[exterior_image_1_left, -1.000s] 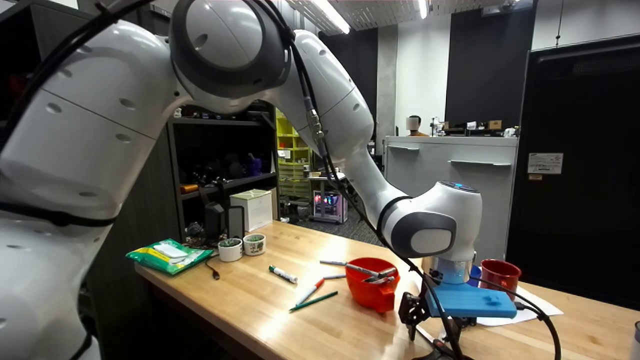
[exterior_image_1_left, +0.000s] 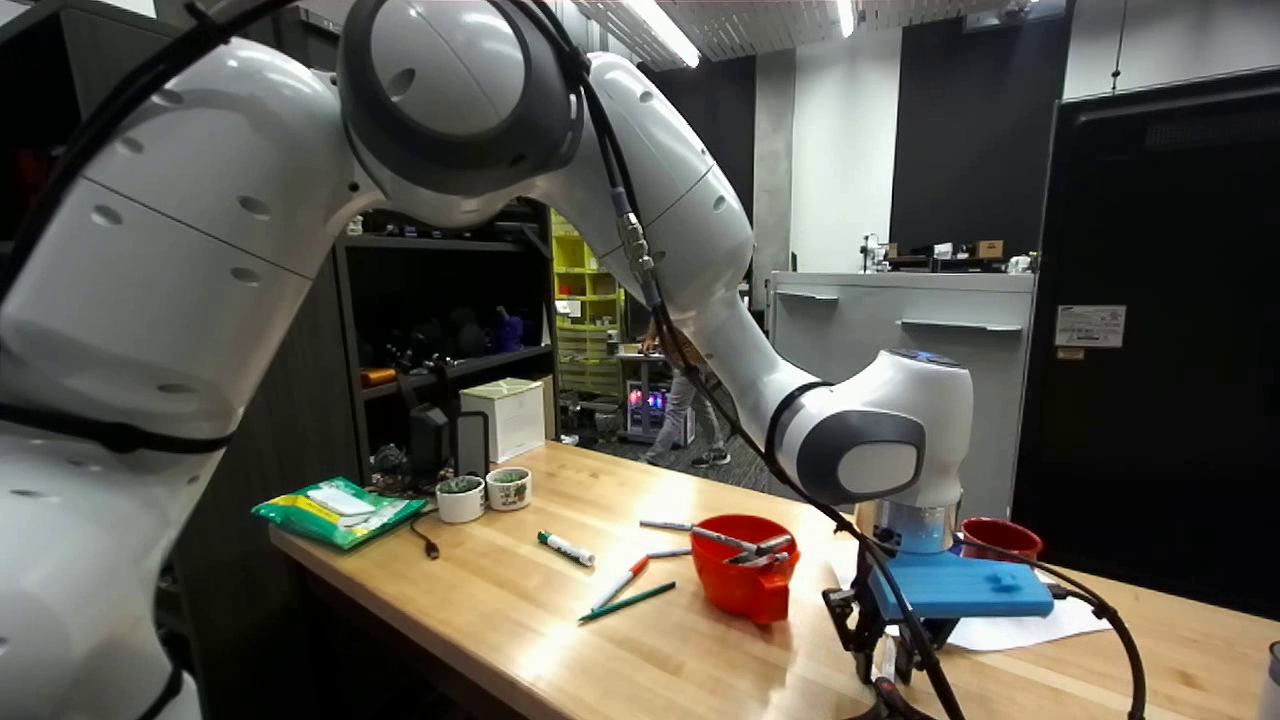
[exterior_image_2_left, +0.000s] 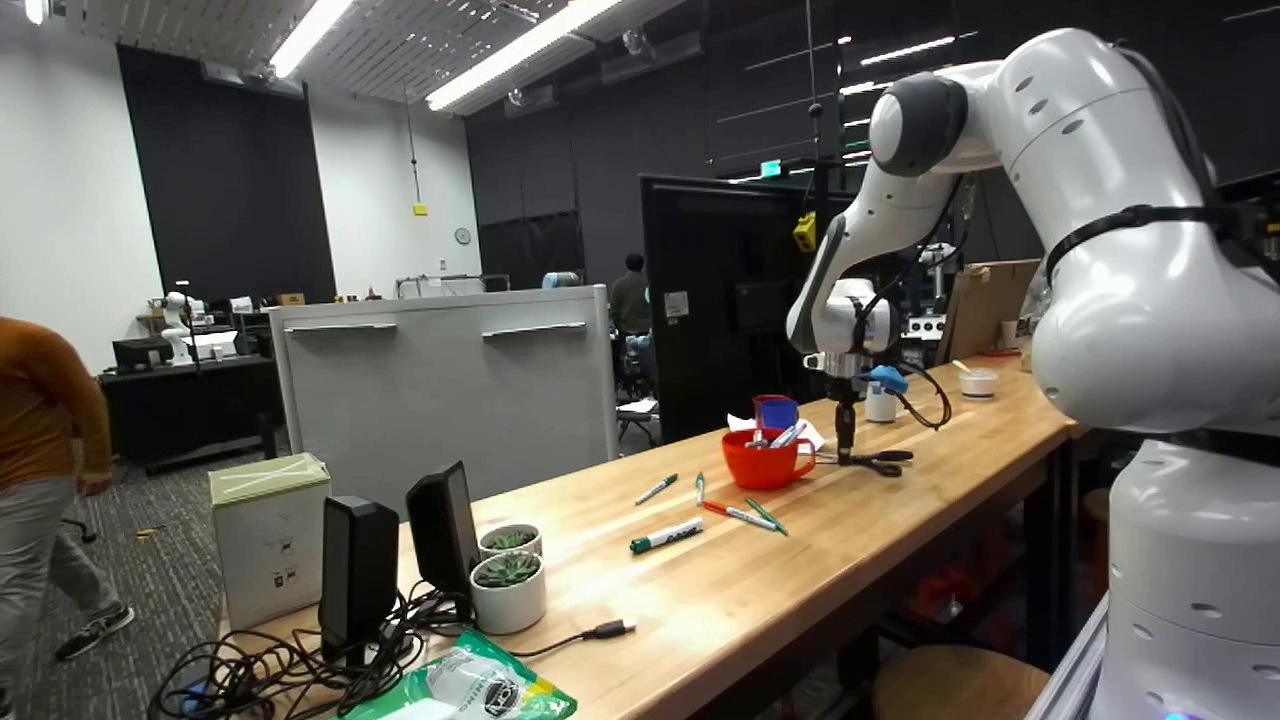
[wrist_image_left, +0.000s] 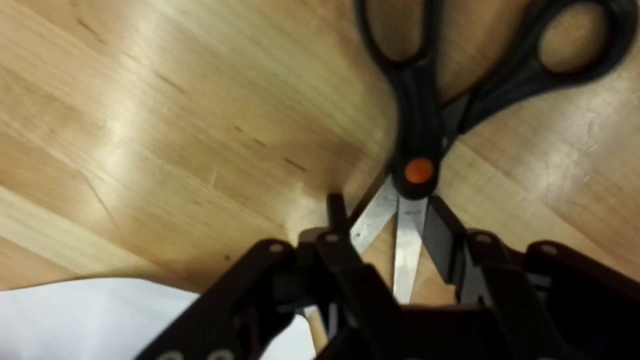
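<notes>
Black-handled scissors (wrist_image_left: 418, 108) with an orange pivot lie on the wooden table, their blades spread a little. In the wrist view my gripper straddles the blades just below the pivot. Its fingers (wrist_image_left: 442, 237) are partly open; the right one is right beside a blade, while a gap shows on the left. Whether either finger touches the metal is hard to tell. Exterior view 1 has the gripper (exterior_image_1_left: 885, 670) low over the table at the right. The black scissor handles (exterior_image_2_left: 885, 461) stick out from under the gripper in exterior view 2.
A red mug (exterior_image_1_left: 734, 576) holding markers stands close to the gripper. Behind the wrist are a darker red cup (exterior_image_1_left: 1000, 540) and white paper (exterior_image_1_left: 1020, 626). Loose markers, including a green one (exterior_image_1_left: 627, 601), lie left of the mug. Bare tabletop surrounds the scissors' handles.
The gripper has shifted right in exterior view 1, and its fingers stand closer together. A person has moved in the background.
</notes>
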